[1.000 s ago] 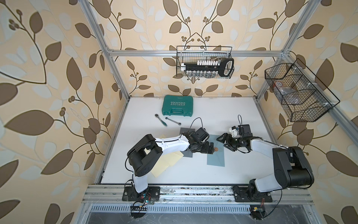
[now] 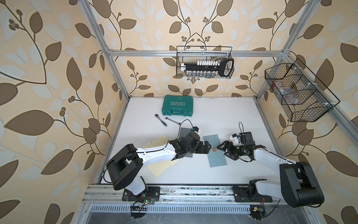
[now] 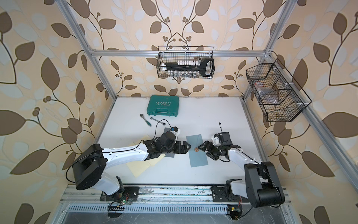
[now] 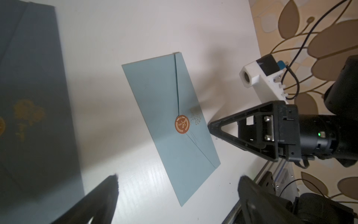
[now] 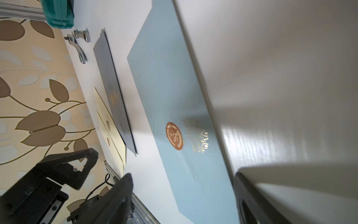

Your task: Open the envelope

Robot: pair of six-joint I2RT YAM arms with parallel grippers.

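Note:
A light blue envelope (image 4: 160,93) lies flat on the white table, its flap held down by a round red-brown seal (image 4: 182,124). At its right edge is my right gripper (image 2: 226,150), fingers apart; in the left wrist view its tip (image 4: 212,127) meets the edge near the seal. One right finger (image 5: 248,194) sits along that same edge in the right wrist view, and whether it presses on the paper cannot be told. My left gripper (image 2: 207,147) is open above the table, left of the envelope, with nothing between its fingers.
A dark grey envelope (image 4: 33,93) and cream envelopes (image 2: 160,168) lie to the left, partly under the left arm. Behind them are a ratchet (image 2: 161,120), a wrench (image 2: 173,121) and a green case (image 2: 177,105). The table behind the blue envelope is clear.
The left gripper has drawn back to the left, uncovering the seal. The blue envelope has turned slightly, its near end now farther right. The right gripper has moved lower in the view, against the envelope's edge.

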